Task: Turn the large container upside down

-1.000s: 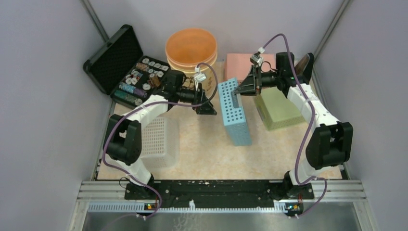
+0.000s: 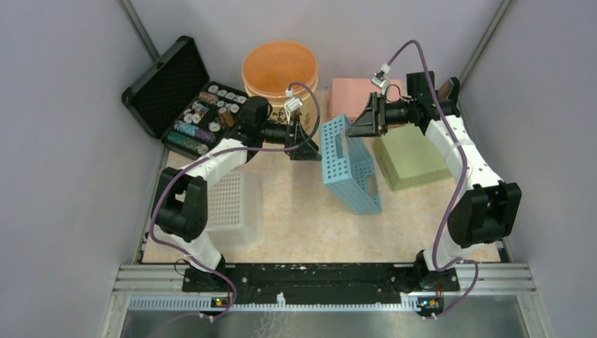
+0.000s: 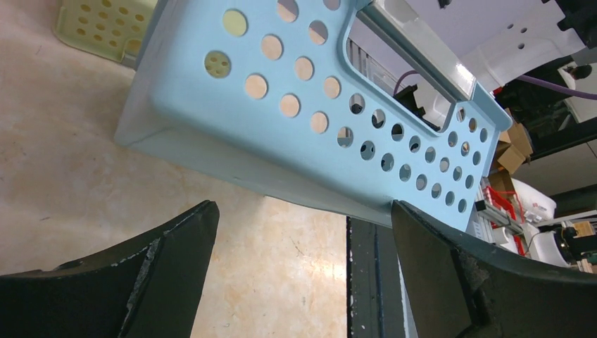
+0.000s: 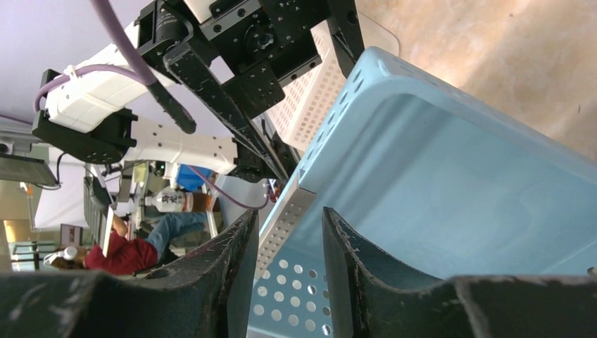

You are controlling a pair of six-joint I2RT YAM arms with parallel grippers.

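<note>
The large light-blue perforated basket (image 2: pixel 341 172) stands on end near the table's middle, its hollow side turned to the right. To its left is my left gripper (image 2: pixel 308 151), fingers apart and empty. In the left wrist view, one fingertip (image 3: pixel 408 218) overlaps the edge of the basket's end wall (image 3: pixel 281 151); contact cannot be told. My right gripper (image 2: pixel 362 132) is at the basket's raised end, by the handle slot. In the right wrist view its fingers (image 4: pixel 336 246) stand apart, with the handle strip (image 4: pixel 285 222) showing in the gap, not visibly clamped.
A green basket (image 2: pixel 414 156) lies close by on the right, with a pink one (image 2: pixel 352 95) behind. Orange buckets (image 2: pixel 280 67) and an open black case (image 2: pixel 200 116) line the back left. A white basket (image 2: pixel 232 208) is front left; the front middle is clear.
The basket has turned so its hollow side shows, and its lower end has swung right. My right gripper has drawn back slightly to the right; the left has crept right, toward the basket.
</note>
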